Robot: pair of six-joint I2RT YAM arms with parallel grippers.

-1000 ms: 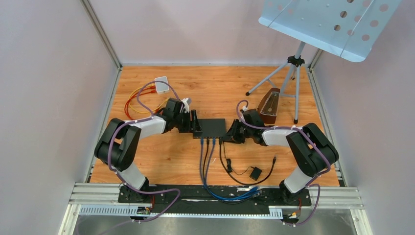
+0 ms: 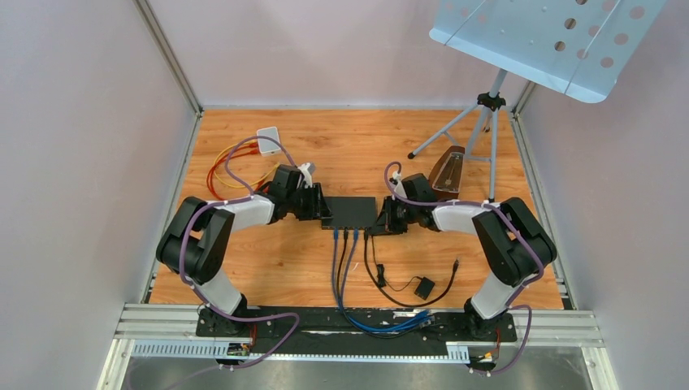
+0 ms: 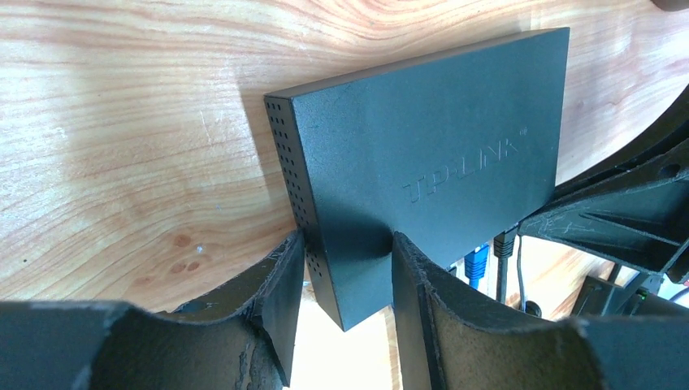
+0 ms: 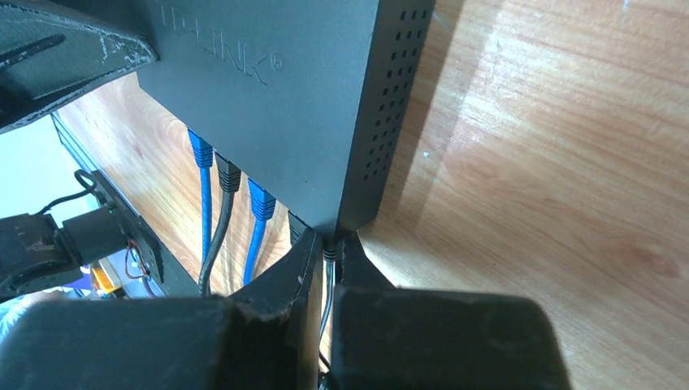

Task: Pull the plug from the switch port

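The black switch (image 2: 349, 210) lies on the wooden table with its port edge facing the near side. My left gripper is part open, its fingers on either side of the switch's near left corner; firm contact cannot be judged. At the other end of the port edge, my right gripper is shut with its tips close to the switch's corner. A thin black plug (image 4: 329, 253) shows in the narrow gap between them, its cord running down. Left of it are a blue plug (image 4: 261, 201), a black plug (image 4: 228, 174) and another blue plug (image 4: 201, 149).
Blue cables (image 2: 390, 329) run to the near edge. A black adapter (image 2: 424, 288) and its cord lie at the near right. A white box (image 2: 268, 140) with red and yellow cables stands far left. A brown metronome (image 2: 447, 172) and a stand (image 2: 493, 100) are behind the right arm.
The right wrist has turned, and its purple hose has shifted left and slightly toward the back. The right gripper stays at the switch's corner. The left arm and switch look nearly unchanged.
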